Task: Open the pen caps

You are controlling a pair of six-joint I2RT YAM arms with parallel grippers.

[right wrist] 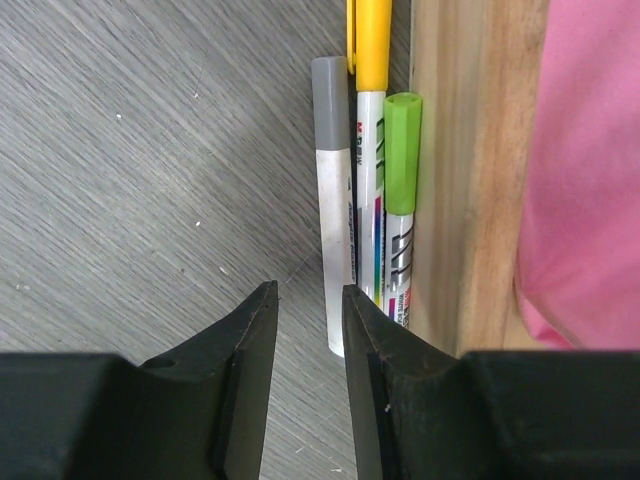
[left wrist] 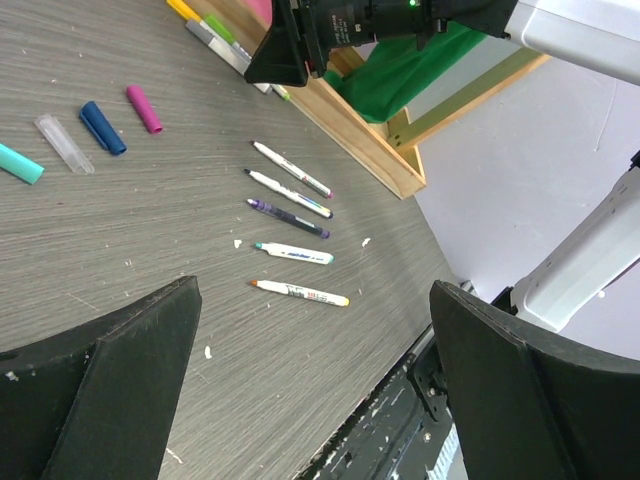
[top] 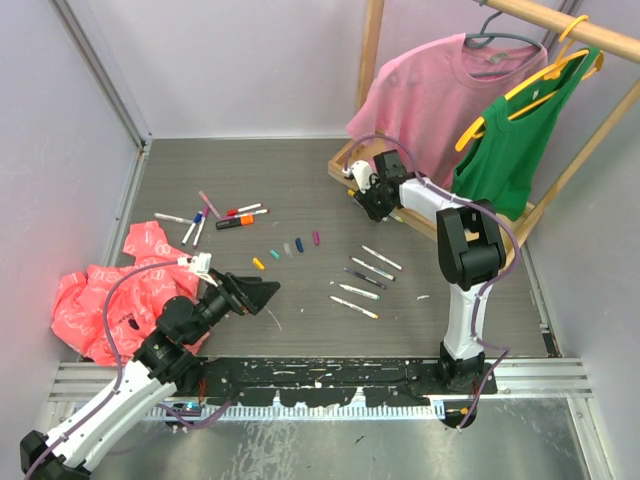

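Note:
Three capped pens lie side by side against the rack's wooden base in the right wrist view: a grey-capped pen [right wrist: 335, 200], a yellow-capped pen [right wrist: 371, 150] and a green-capped pen [right wrist: 402, 170]. Over the lower end of the grey-capped one is my right gripper, its fingers parted with no pen held between them. My left gripper [top: 270, 297] stands open and empty above the table at the left. Several uncapped pens, among them an orange-tipped pen [left wrist: 300, 292] and a purple pen [left wrist: 290, 217], lie mid-table. Loose caps, including a pink cap [left wrist: 144, 108] and a blue cap [left wrist: 102, 127], are left of them.
The wooden rack base [right wrist: 465, 180] borders the pens on the right, with a pink shirt [top: 430, 110] and a green top [top: 520, 140] hanging above. More markers [top: 234, 221] lie at the left near a red plastic bag [top: 110, 300]. Central table floor is scattered with pens and caps.

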